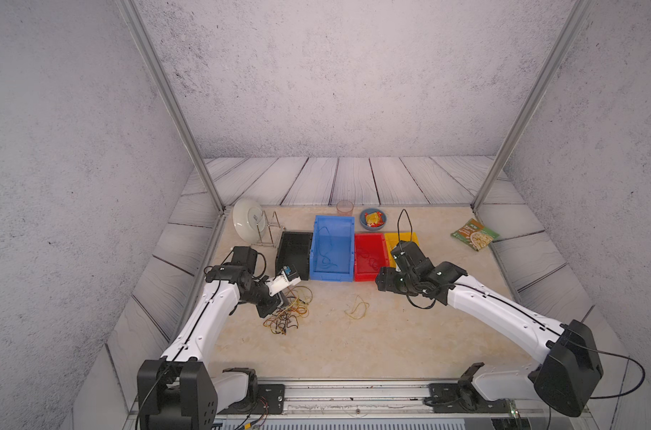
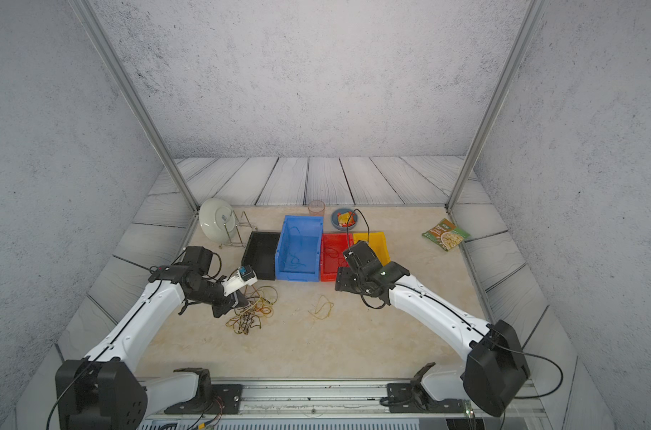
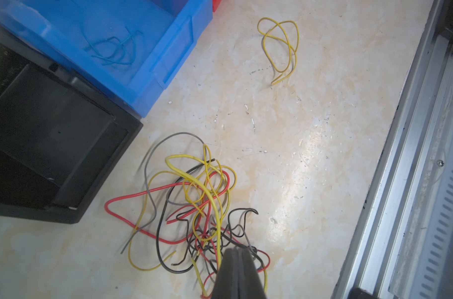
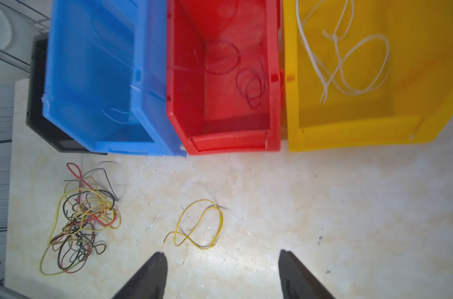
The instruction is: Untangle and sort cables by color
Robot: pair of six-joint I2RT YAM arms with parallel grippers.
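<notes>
A tangle of yellow, red, black and grey cables (image 3: 206, 214) lies on the table in front of the black bin (image 3: 52, 134). My left gripper is shut at the near side of this tangle in its wrist view; nothing clearly shows between the fingertips, though a yellow strand runs close beside them. One separate yellow cable (image 4: 201, 244) lies loosely looped, clear of the pile. My right gripper is open and empty, its fingers apart above the table just nearer than that cable. Blue cable lies in the blue bin (image 4: 159, 119).
The red bin (image 4: 231, 142) holds red cables. White cables lie in the yellow bin (image 4: 356, 134). A plate rack (image 1: 268, 229), a bowl (image 1: 372, 219) and a green packet (image 1: 474, 234) stand further out. Table space right of the single yellow cable is bare.
</notes>
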